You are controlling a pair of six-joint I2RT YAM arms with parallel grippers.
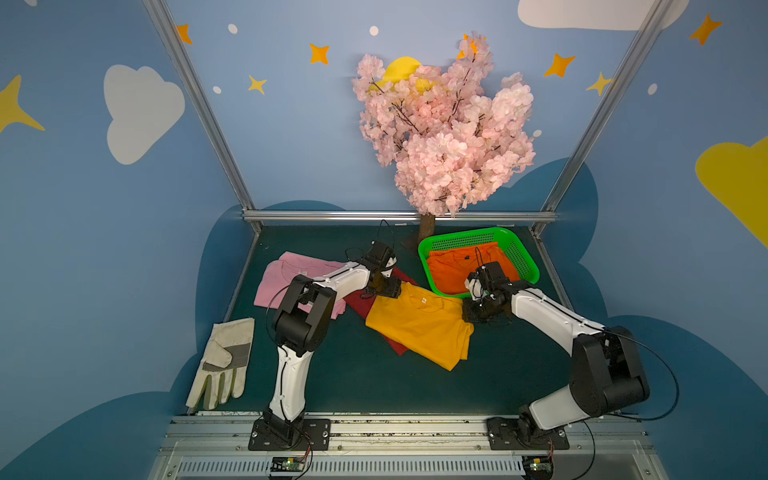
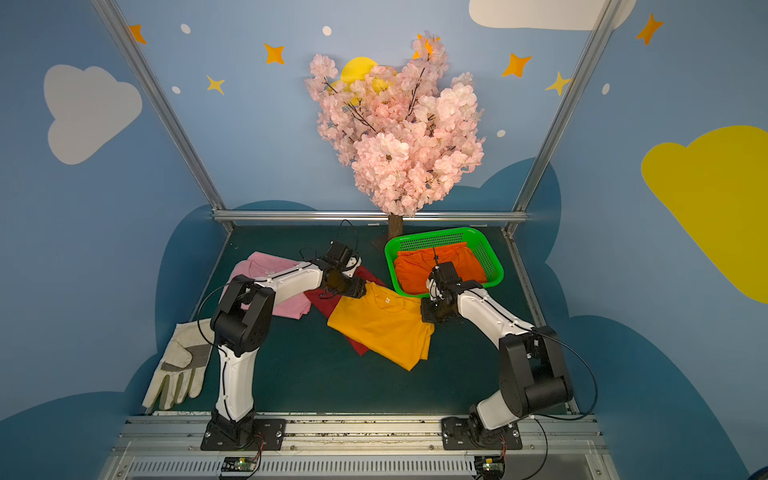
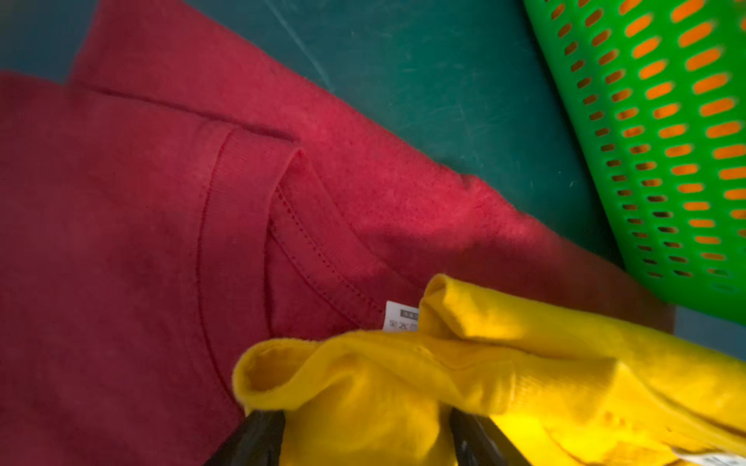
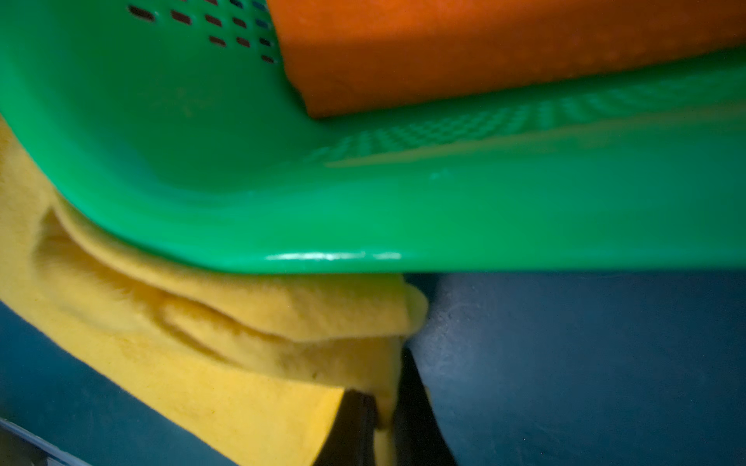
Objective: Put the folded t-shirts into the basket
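Observation:
The yellow t-shirt [image 1: 424, 324] lies folded at mid-table, its left part over the dark red t-shirt [image 3: 140, 256]. My right gripper is shut on the yellow shirt's right corner, just in front of the basket. At the shirt's upper left corner is my left gripper, open, with yellow cloth between its spread fingers. An orange t-shirt [image 1: 457, 264] lies inside the green basket [image 1: 521, 249]. A pink t-shirt [image 1: 280, 277] rests at the left, touching the red one and partly hidden by my left arm.
A work glove [image 1: 224, 360] lies at the table's front left. The basket's near rim [image 4: 466, 248] stands over the yellow cloth's edge. Behind the basket rises a tree with pink blossoms [image 1: 448, 144]. Bare green table spreads along the front.

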